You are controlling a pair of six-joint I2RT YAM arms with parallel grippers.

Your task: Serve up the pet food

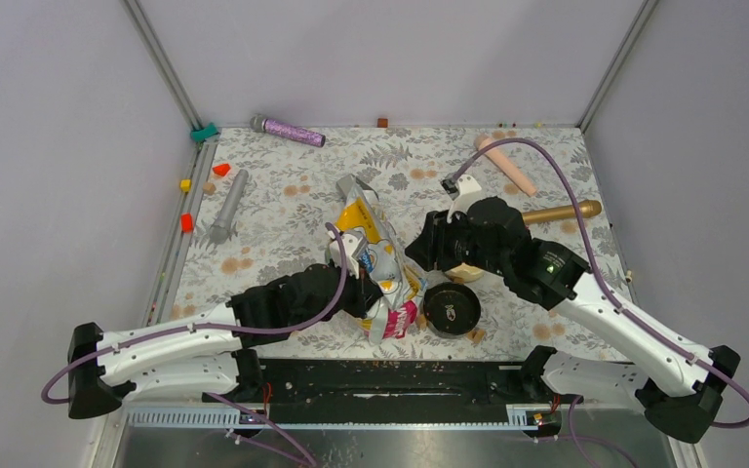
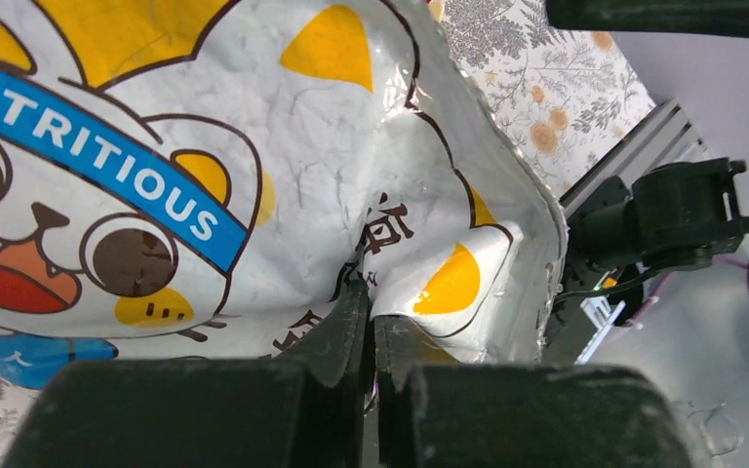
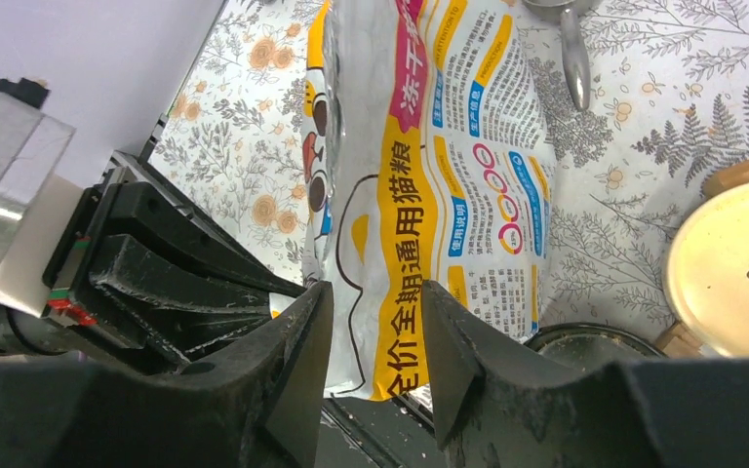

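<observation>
The pet food bag, silver with yellow panels and a cartoon cat, lies near the middle of the table. My left gripper is shut at the bag's near part, and film creases run into its fingertips; a thin fold appears pinched there. In the right wrist view, the left fingers meet the bag's left edge. My right gripper is open and faces the printed back of the bag, with nothing visibly held. Just right of the bag's near end stands a black bowl.
Behind the bowl sits a round cream-coloured lid or container, beside small wooden blocks. A metal spoon lies beyond the bag. A grey cylinder, a purple microphone and a golden rod lie farther out.
</observation>
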